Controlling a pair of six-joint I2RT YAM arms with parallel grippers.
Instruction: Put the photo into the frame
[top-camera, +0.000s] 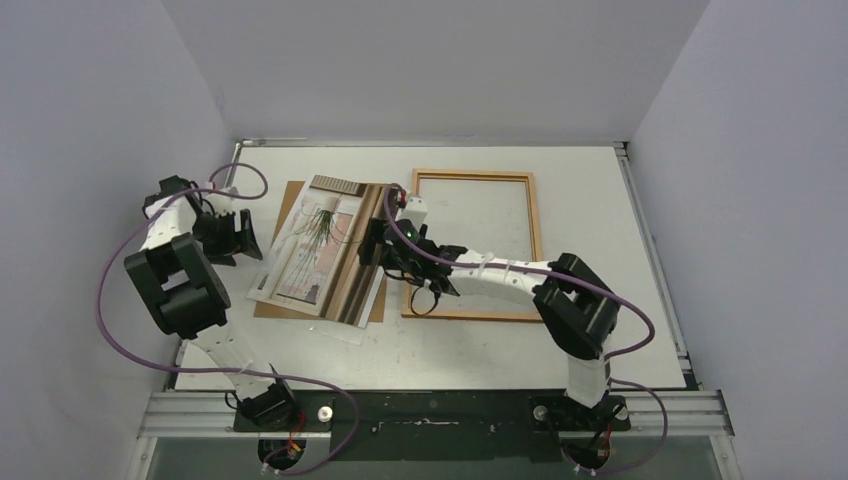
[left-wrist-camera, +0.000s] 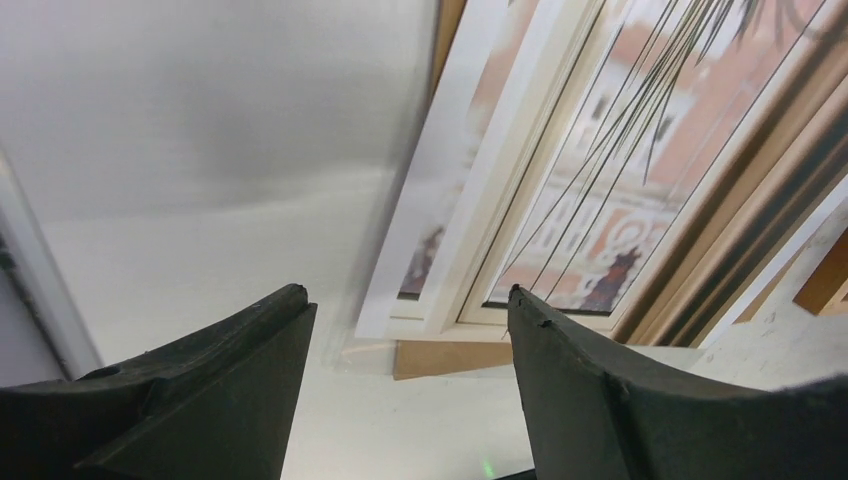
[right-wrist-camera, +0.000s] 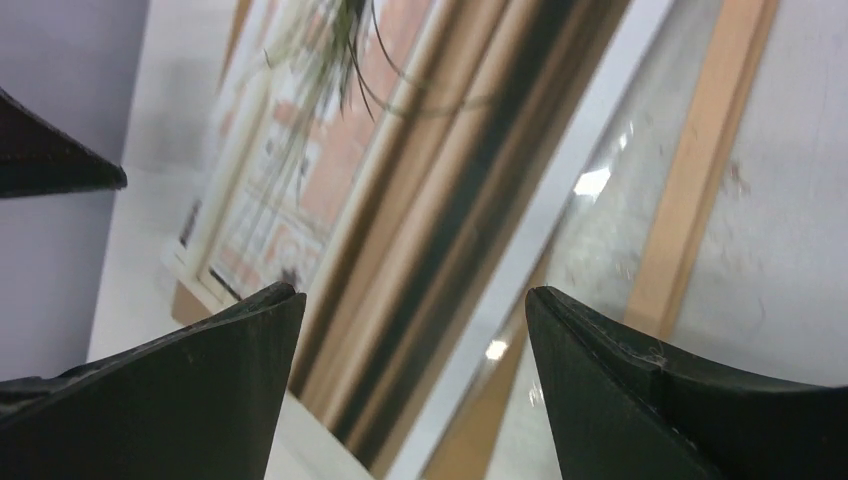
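The photo (top-camera: 318, 240), a picture of a plant before a building, lies tilted over a brown backing board (top-camera: 288, 203) on the left of the table. To its right is the wooden frame (top-camera: 476, 174), lying flat around a clear pane. My left gripper (top-camera: 240, 248) stands left of the photo's edge; in the left wrist view its fingers (left-wrist-camera: 235, 365) are apart with nothing held. My right gripper (top-camera: 375, 243) is over the photo's right border; its fingers (right-wrist-camera: 215, 365) are spread, and the photo (right-wrist-camera: 400, 230) shows below, not gripped.
A thin clear sheet (top-camera: 342, 330) seems to stick out below the photo. The white table (top-camera: 590, 220) is free right of the frame. Purple cables (top-camera: 120, 345) loop around both arms, and walls (top-camera: 745, 240) close in the sides.
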